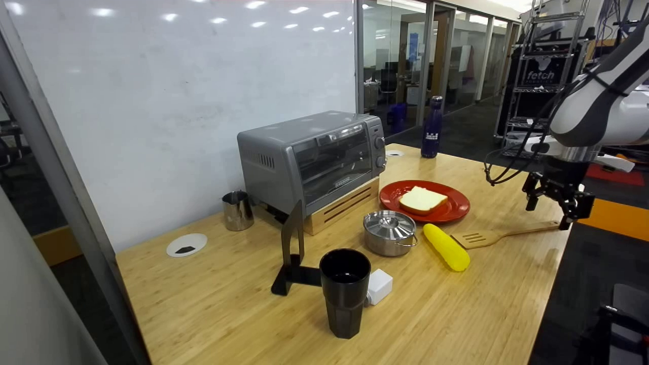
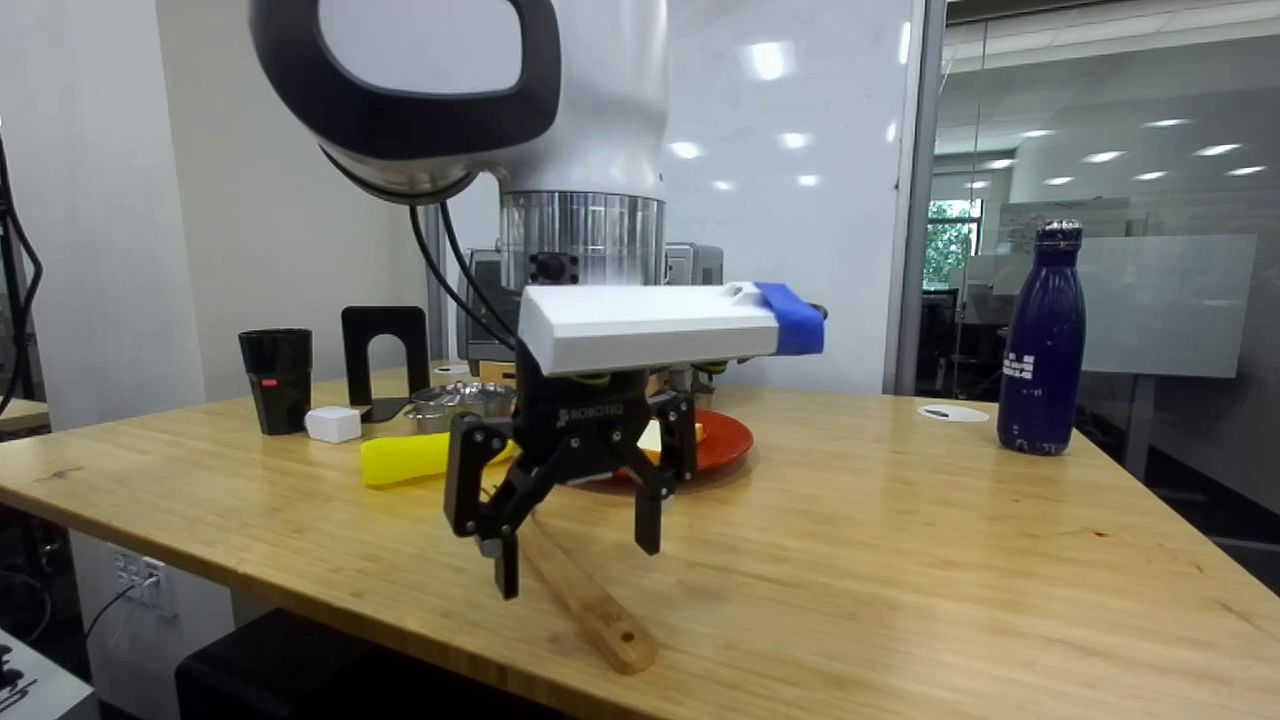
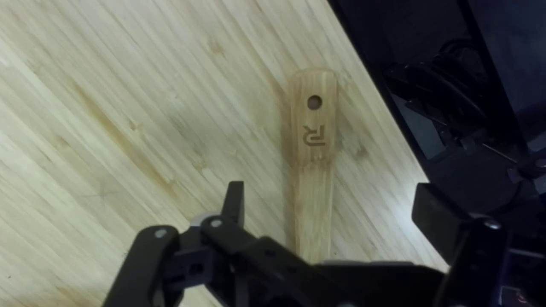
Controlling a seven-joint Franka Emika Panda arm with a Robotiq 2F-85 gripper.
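My gripper (image 2: 578, 552) stands open above the handle end of a wooden spatula, with nothing held between its fingers. In the wrist view the spatula's handle (image 3: 314, 169), with a hole near its end, passes between the spread fingers of my gripper. The slotted wooden spatula (image 1: 481, 238) lies flat on the table, its handle pointing to the right edge in exterior view 1. From the wrist, my own gripper body hides the lower part of the handle and the blade.
Beside the spatula's blade lies a yellow squash-like object (image 1: 447, 247). A red plate (image 1: 457, 210) with bread, a lidded steel pot (image 1: 389, 234) and a toaster oven (image 1: 310, 161) stand farther in. A blue bottle (image 2: 1041, 348) stands apart. The table edge runs close to the handle end.
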